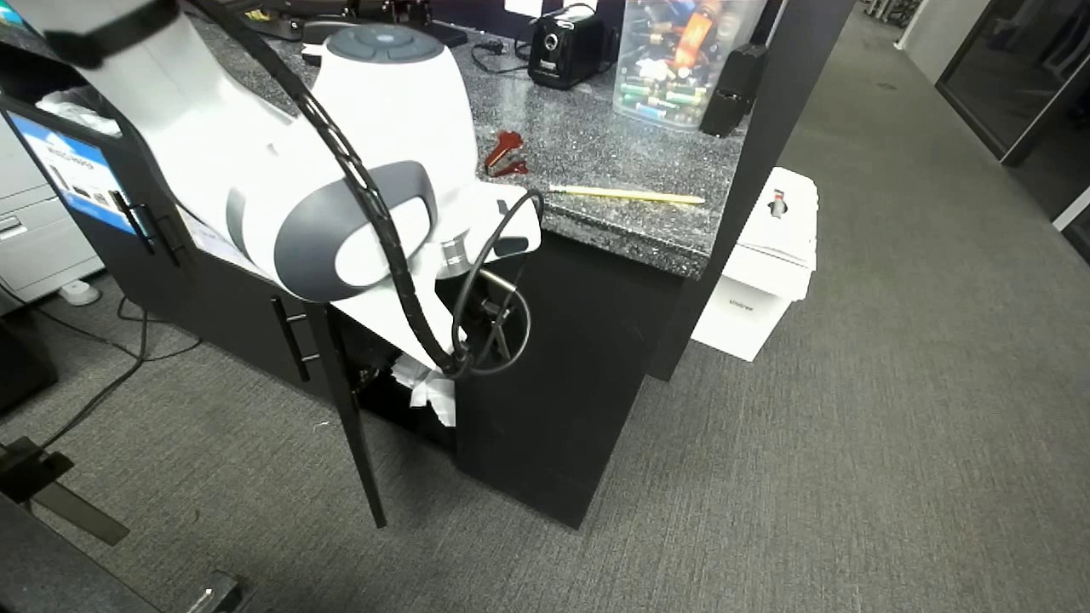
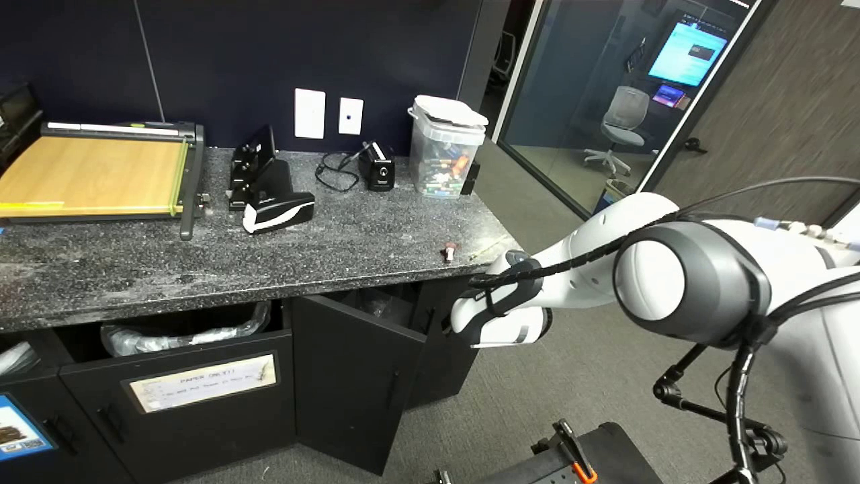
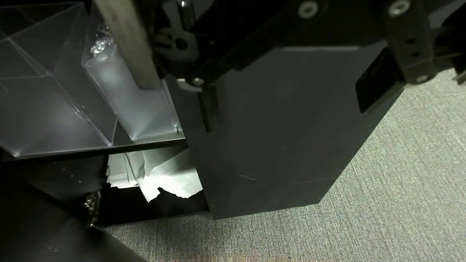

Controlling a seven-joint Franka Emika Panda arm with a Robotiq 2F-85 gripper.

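In the wrist view my gripper stands open in front of the closed black cabinet door (image 3: 279,144), with its dark right finger pad (image 3: 379,83) in sight. A short black bar (image 3: 207,109), apparently the door's handle, shows near the door's left edge. A pale blurred bar (image 3: 131,46) crosses the upper left; I cannot tell what it belongs to. Left of it, the open compartment holds clear plastic bins (image 3: 48,109) above white papers (image 3: 170,170). In exterior view 1 the gripper (image 1: 498,322) is by the cabinet front, partly covered by its cable.
The neighbouring cabinet door (image 1: 352,439) is swung open toward the room. On the speckled countertop (image 1: 623,153) lie a red staple remover (image 1: 506,155) and a yellow pencil (image 1: 628,194). A white box (image 1: 756,276) stands on the floor beyond. Carpet (image 1: 869,439) to the right is clear.
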